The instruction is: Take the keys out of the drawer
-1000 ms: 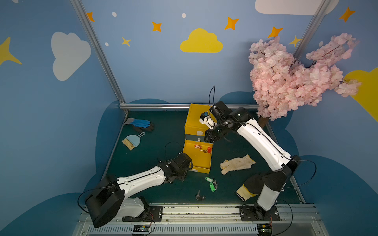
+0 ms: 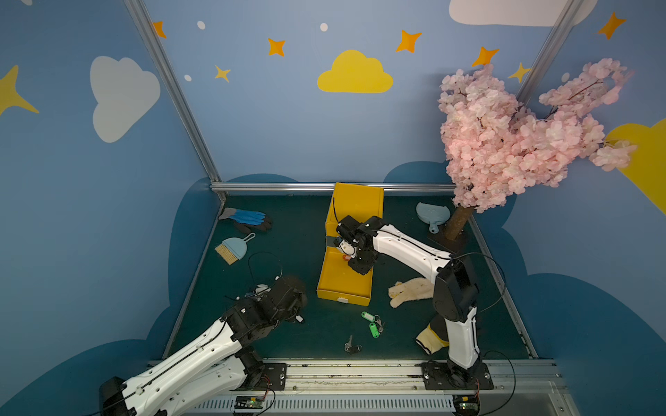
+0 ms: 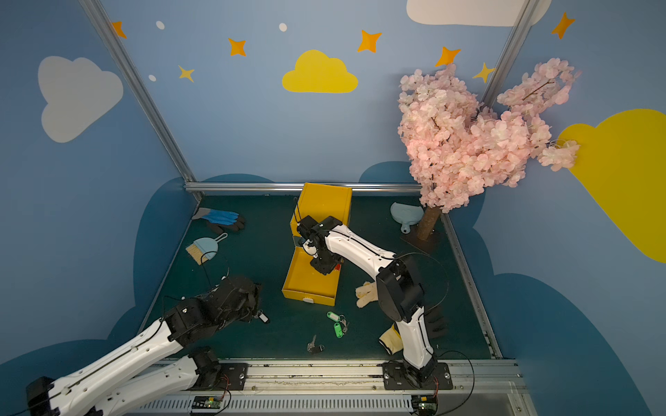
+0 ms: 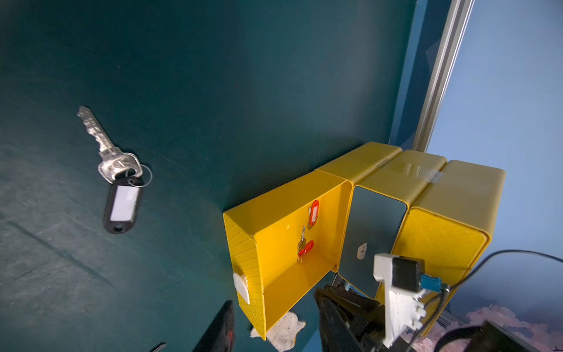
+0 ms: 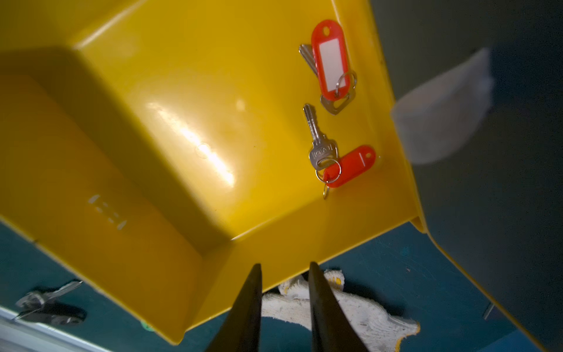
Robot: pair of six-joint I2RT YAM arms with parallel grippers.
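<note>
A yellow drawer (image 4: pixel 293 205) is pulled out from the yellow cabinet (image 4: pixel 469 193). Inside lie two keys with red tags: one red-tagged key (image 5: pixel 331 58) is near the cabinet end, the other key (image 5: pixel 321 149) close to the side wall. My right gripper hangs open over the drawer, nothing between its fingers; in the right wrist view its tips appear in front of the side wall, apart from both keys. My left gripper is open and empty, left of the drawer above the table, where a black-tagged key (image 4: pixel 120 170) lies.
Green-tagged keys (image 2: pixel 374 326) and another dark-tagged key (image 2: pixel 352 345) lie in front of the drawer. A pale glove (image 2: pixel 412 289) is to its right. Brush (image 2: pixel 232 248), blue glove (image 2: pixel 246 218), dustpan (image 2: pixel 433 213) and blossom tree (image 2: pixel 454 228) stand farther out.
My right arm has swung left and come over the drawer, covering much of it in the top left view. My left arm has drawn back left, away from the drawer.
</note>
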